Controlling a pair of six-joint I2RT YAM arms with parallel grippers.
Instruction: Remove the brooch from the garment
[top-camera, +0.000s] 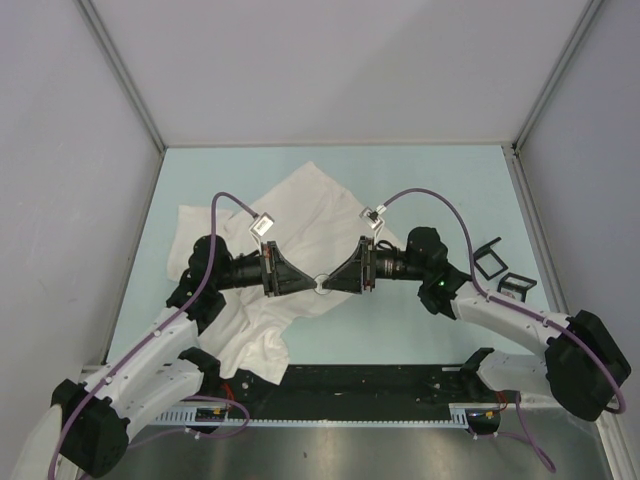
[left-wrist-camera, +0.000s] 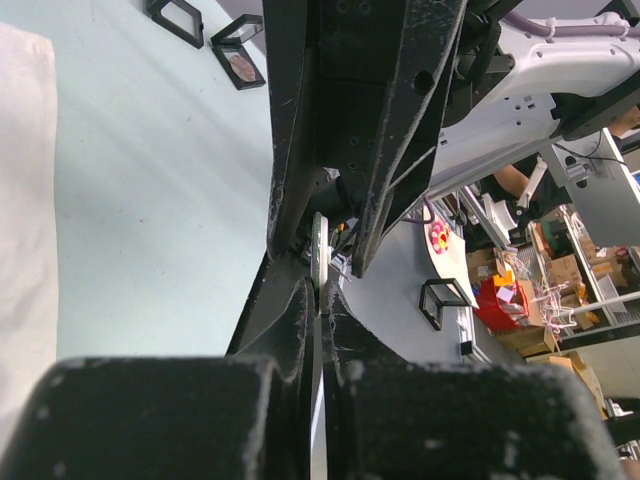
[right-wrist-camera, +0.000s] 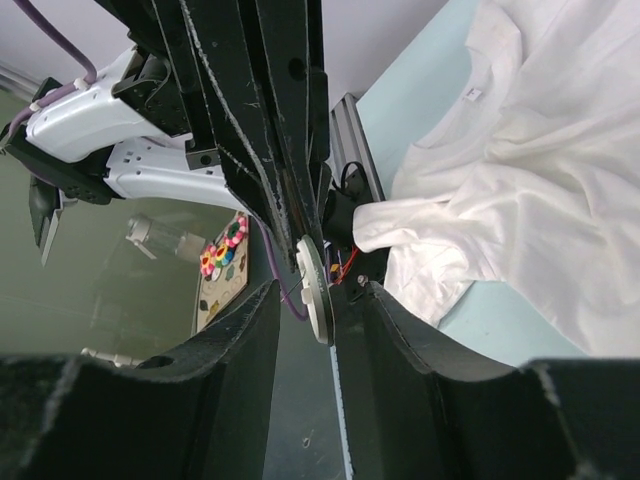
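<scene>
The brooch (top-camera: 322, 284), a small white disc with a thin pin, is held in the air between my two grippers. My left gripper is shut on its edge; in the right wrist view it grips the disc (right-wrist-camera: 315, 290) from above. My right gripper is part open, its fingers either side of the brooch, with a gap visible beside it. The white garment (top-camera: 260, 340) lies spread on the pale table beneath, apart from the brooch.
Two black frames (top-camera: 490, 260) lie on the table's right side. The table (top-camera: 440, 170) is bare at the back right. Both arms fill the middle.
</scene>
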